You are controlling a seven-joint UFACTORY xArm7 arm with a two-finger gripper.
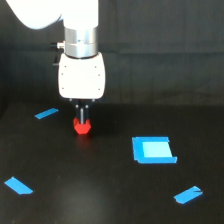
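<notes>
My white arm comes down from the top left, and its gripper [82,116] points straight down at a small red block [82,127] on the dark table. The dark fingers reach the block's upper part. The picture is too small and dark to show whether they stand apart around it or are closed on it. The block looks to rest on the table, its lower part in plain sight. Right of centre lies a pale square [157,149] framed by blue tape [150,138], with nothing on it.
Blue tape strips lie at the left back [46,113], the left front [18,186] and the right front [188,195]. Bare black tabletop [100,180] spreads between them. A dark curtain [160,60] hangs behind the table.
</notes>
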